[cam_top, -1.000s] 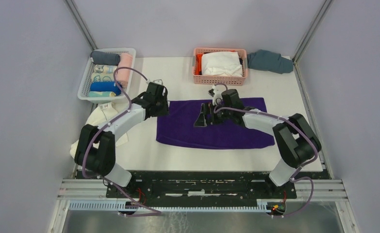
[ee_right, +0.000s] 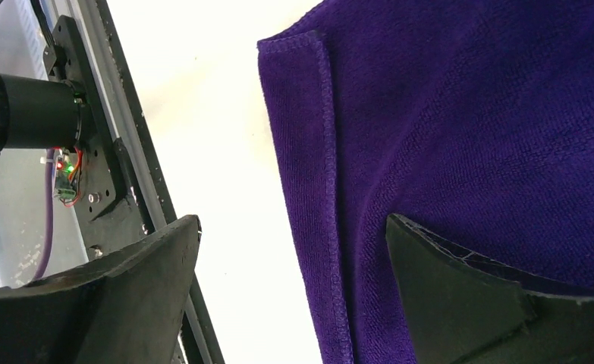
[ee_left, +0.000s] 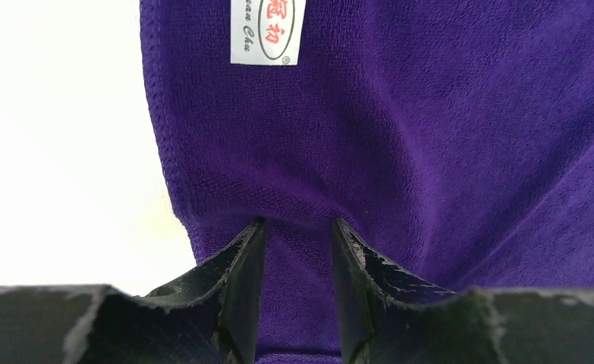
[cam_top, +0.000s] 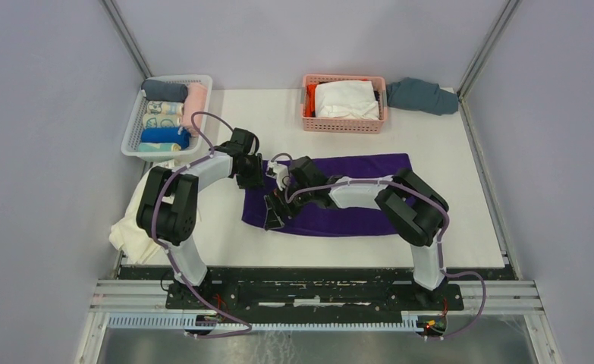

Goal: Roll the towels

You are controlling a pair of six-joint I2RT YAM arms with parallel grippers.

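Note:
A purple towel (cam_top: 347, 224) lies spread on the white table, wrinkled at its left end, where a white label (ee_left: 265, 30) shows in the left wrist view. My left gripper is over that end, its dark fingertips a little apart on the cloth, nothing clearly between them. My right gripper stands wide open at the towel's near left part, one finger pressed on the cloth beside a narrow folded edge, the other over bare table.
A white basket (cam_top: 132, 134) of rolled towels is at back left, a pink basket (cam_top: 339, 127) with white cloth at the back, a folded teal cloth (cam_top: 422, 97) at back right, white towels (cam_top: 132, 235) at left. The table's near edge lies close by.
The right arm has moved left and toward the near edge, to the towel's left end; the left arm has shifted slightly. The towel's near-left edge has shifted slightly nearer the front.

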